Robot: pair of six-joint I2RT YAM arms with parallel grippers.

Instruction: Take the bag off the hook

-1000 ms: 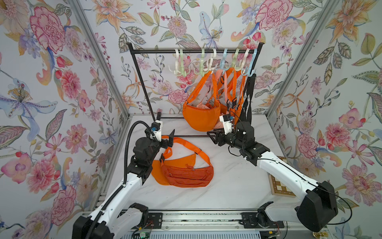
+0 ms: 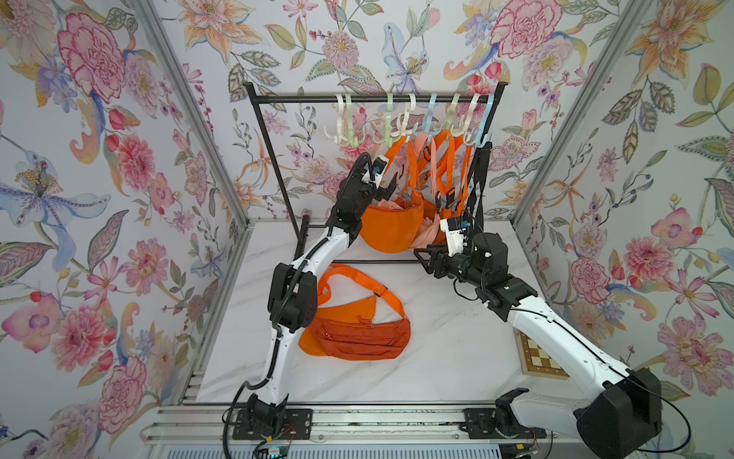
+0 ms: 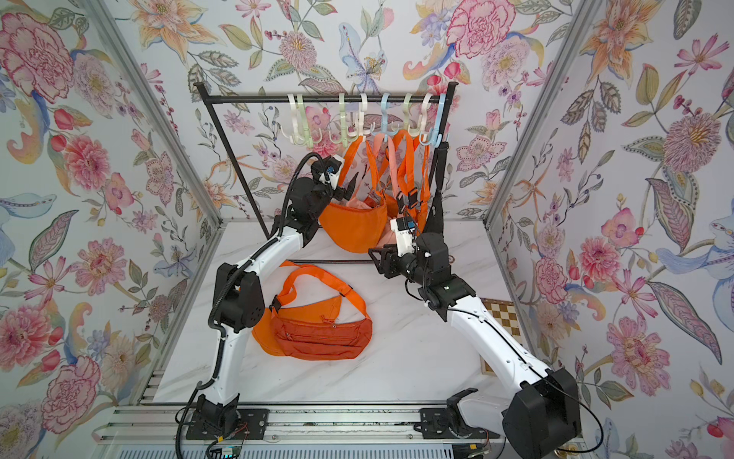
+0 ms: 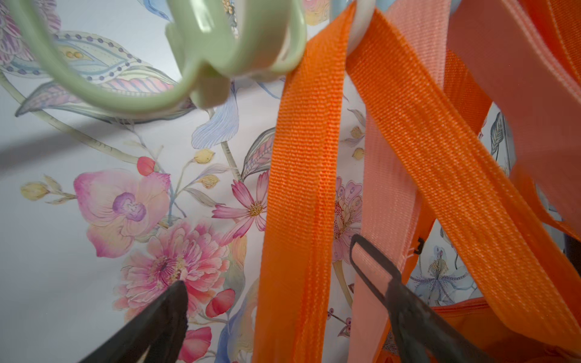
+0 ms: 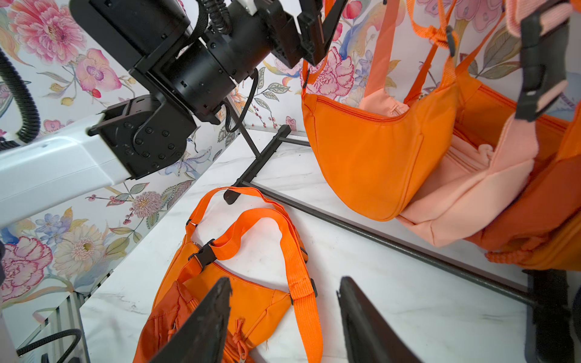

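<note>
Orange and pink bags hang by straps from pastel hooks on a black rack, the front orange bag lowest at left. My left gripper is raised at that bag's straps, open around an orange strap, not closed on it; a green hook is just above. My right gripper stands apart, below and right of the hanging bags, its fingers open with nothing between.
Orange bags lie with looped straps on the white table at front left. A wooden board is at the right edge. The rack's lower bar crosses behind the free middle.
My left arm has risen and moved toward the back, up to the hanging straps. My right arm has shifted slightly to the right.
</note>
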